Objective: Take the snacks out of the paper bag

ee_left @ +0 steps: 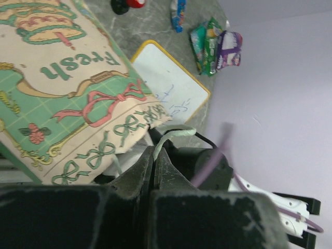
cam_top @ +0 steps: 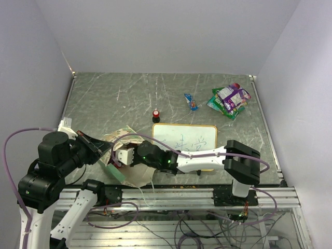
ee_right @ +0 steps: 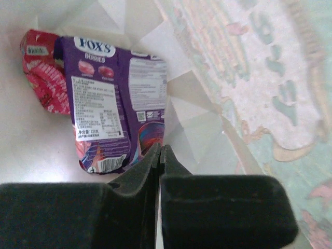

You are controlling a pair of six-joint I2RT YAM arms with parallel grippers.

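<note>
The printed paper bag (ee_left: 67, 104) lies at the table's front left, its mouth toward the right arm. Inside it, the right wrist view shows a purple Fox's packet (ee_right: 96, 106) and a red packet (ee_right: 45, 78) partly behind it. My right gripper is shut with nothing between its fingers; both packets lie beyond its tips. My left gripper is shut at the bag's edge, a pale green cord handle (ee_left: 179, 133) crossing its tips; whether it pinches the cord or paper is unclear.
Green and purple snack packets (cam_top: 231, 99) lie at the back right, with a small blue packet (cam_top: 191, 101) to their left. A red-capped black object (cam_top: 155, 116) stands mid-table. The whiteboard (cam_top: 184, 136) lies under the right arm. Free table shows at the back left.
</note>
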